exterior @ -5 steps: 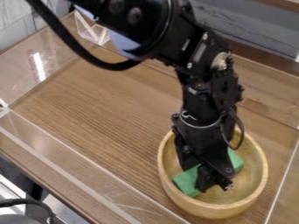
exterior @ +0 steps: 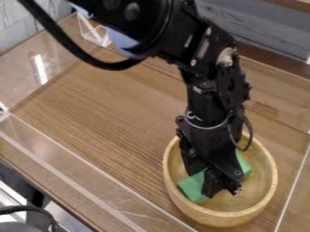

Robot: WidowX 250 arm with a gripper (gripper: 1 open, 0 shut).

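A pale yellow bowl (exterior: 224, 213) sits at the lower right of the camera view on the wooden surface. Inside it lies a green object (exterior: 194, 186). My black gripper (exterior: 218, 181) reaches down from above into the bowl, its tips at the green object and partly covering it. Whether the fingers grip the object is hidden by the dark mechanism.
The wooden floor (exterior: 91, 118) of the tray is clear on the left. Clear walls edge it at the front and left, and a wooden ledge runs along the back. Cables are at the lower left corner.
The arm and gripper have shifted very slightly; the bowl and green object are nearly where they were.
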